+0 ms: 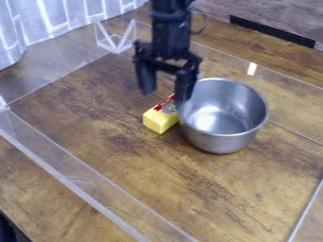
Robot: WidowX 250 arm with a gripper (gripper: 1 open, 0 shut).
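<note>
My dark gripper (165, 83), blurred and open, hangs over a yellow box (159, 120) with a red and white label, its fingers above the box's far end. A steel bowl (225, 128) sits on the wooden table just right of the box and partly hides it. I see nothing held between the fingers.
The wooden table (101, 165) is clear at the left and front. Transparent barrier edges run along the sides, and a small clear stand (113, 38) is at the back left, near a white curtain.
</note>
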